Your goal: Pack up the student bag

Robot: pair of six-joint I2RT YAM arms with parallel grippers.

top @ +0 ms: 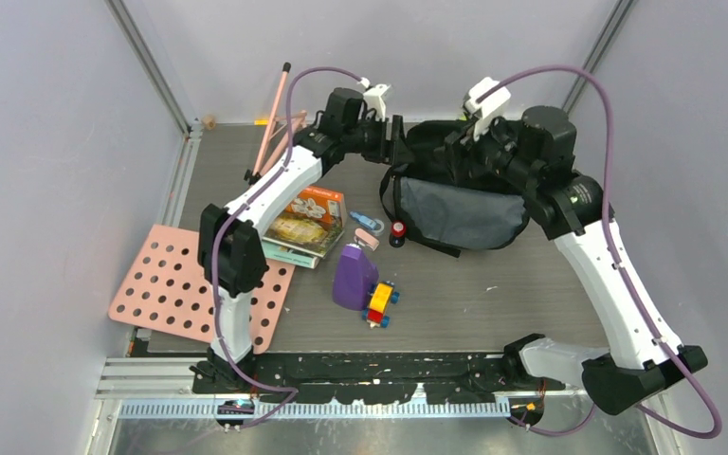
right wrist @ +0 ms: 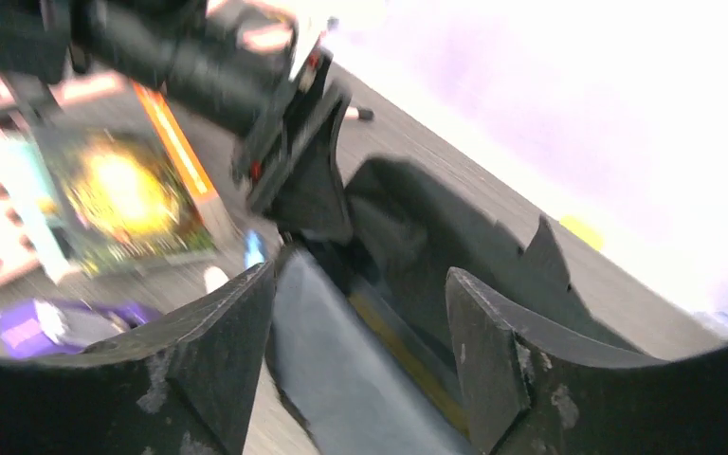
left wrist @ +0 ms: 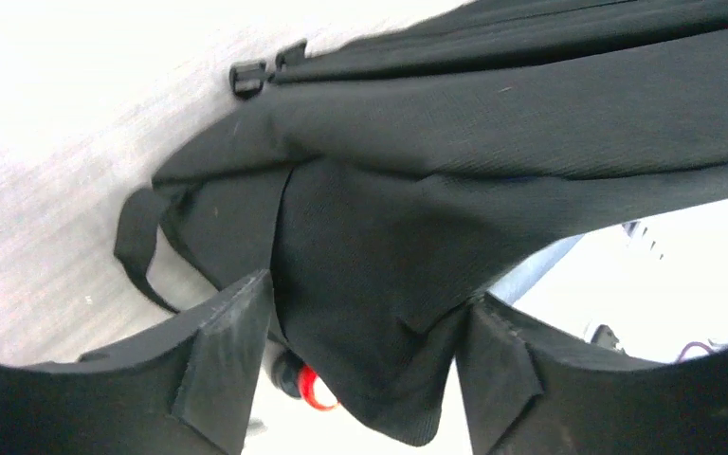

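The black and grey bag (top: 464,210) lies open on the table at the right of centre, and its dark inside shows. At its left edge stands my left gripper (top: 395,142). Dark bag cloth (left wrist: 360,256) fills the gap between its fingers in the left wrist view, but the fingers stand apart and do not pinch it. Over the bag's opening, my right gripper (top: 457,150) is open. In the right wrist view the bag lies below its fingertips, and nothing is held between them. A pale strip (right wrist: 408,355) shows inside the bag.
Left of the bag lie a red and black round item (top: 397,233), a blue item (top: 364,220), a pink block (top: 367,239), a purple bottle (top: 351,277) and a toy car (top: 379,303). Books (top: 305,223) sit beneath the left arm. The front right table is clear.
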